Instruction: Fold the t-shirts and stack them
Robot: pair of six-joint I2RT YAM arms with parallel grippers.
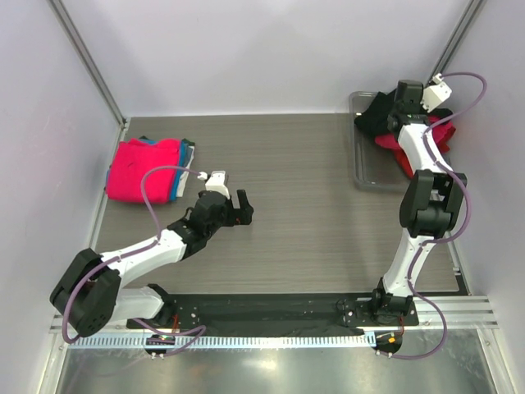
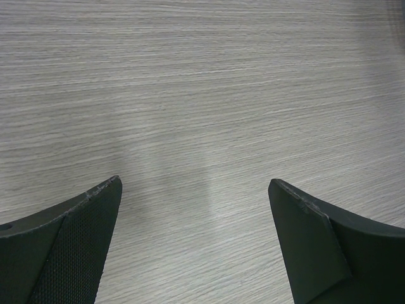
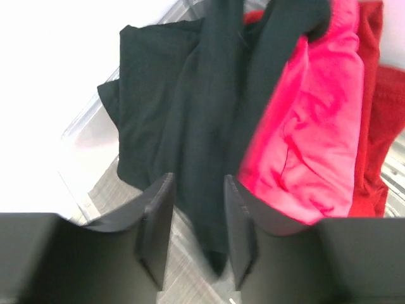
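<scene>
A folded pile [image 1: 143, 169] of shirts, pink on top over blue, white and dark edges, lies on the left of the table. A clear bin [image 1: 363, 164] at the back right holds a black shirt [image 3: 152, 95], a pink shirt [image 3: 313, 126] and a red one [image 3: 386, 126]. My right gripper [image 1: 409, 89] is over the bin; its fingers, low in the right wrist view, stand part open in front of blurred dark cloth, and whether they grip it I cannot tell. My left gripper [image 1: 241, 208] hangs open above bare table, right of the pile, with nothing between its fingers.
The middle of the table [image 1: 287, 205] is clear. White walls stand along the back and both sides, close to the bin at the back and right.
</scene>
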